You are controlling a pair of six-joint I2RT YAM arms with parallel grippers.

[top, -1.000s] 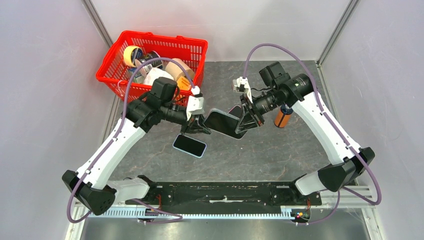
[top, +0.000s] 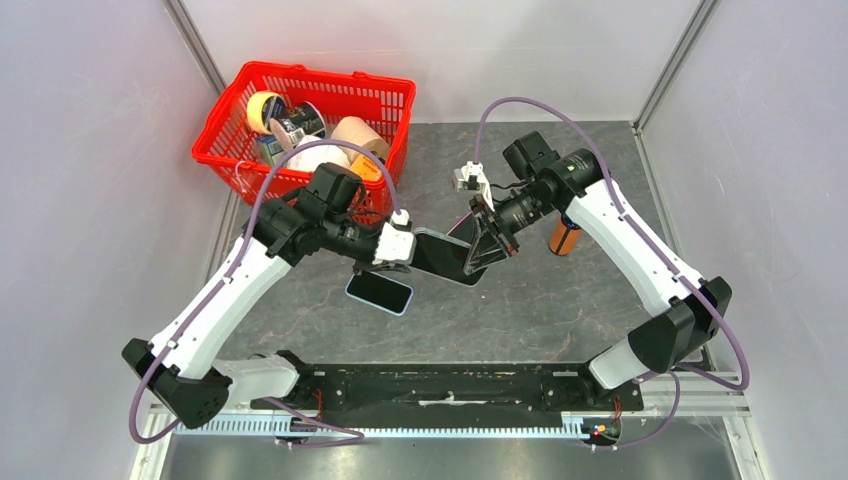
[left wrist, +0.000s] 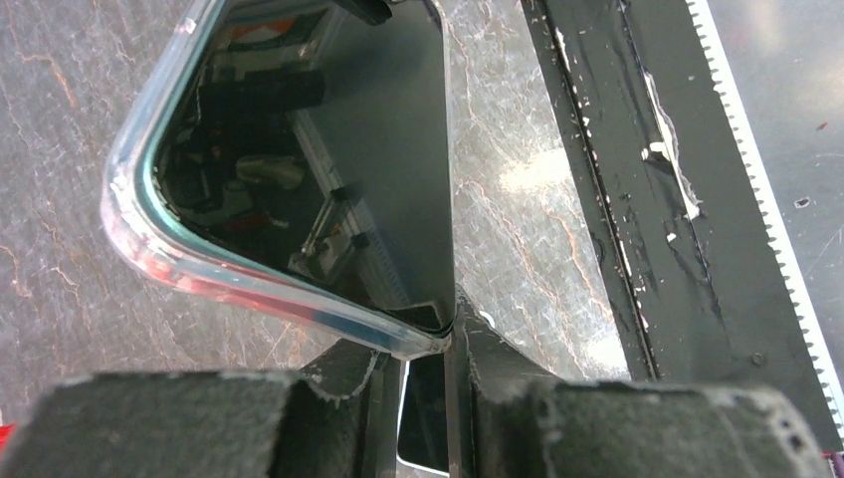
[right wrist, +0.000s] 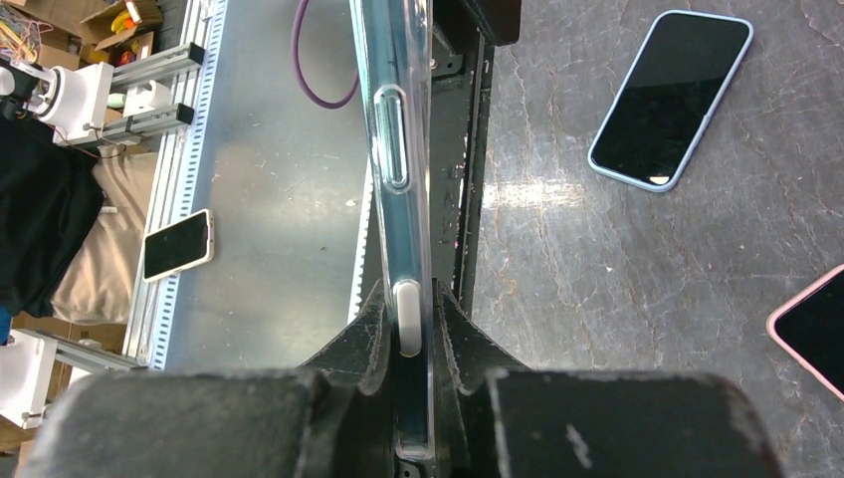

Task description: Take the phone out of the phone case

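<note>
A black-screened phone in a clear case hangs tilted above the counter between both grippers. My left gripper is shut on a corner of the case, near the phone's edge; whether it grips phone, case or both I cannot tell. My right gripper is shut on the cased phone's other end, and its side buttons show edge-on between the fingers in the right wrist view.
A blue-cased phone and a pink-cased phone lie on the grey counter. A red basket of tapes stands at back left, an orange cylinder at right. The front counter is mostly clear.
Both grippers have moved slightly toward the front, the phone with them, and the right one slightly left. The left gripper now sits on the phone's corner.
</note>
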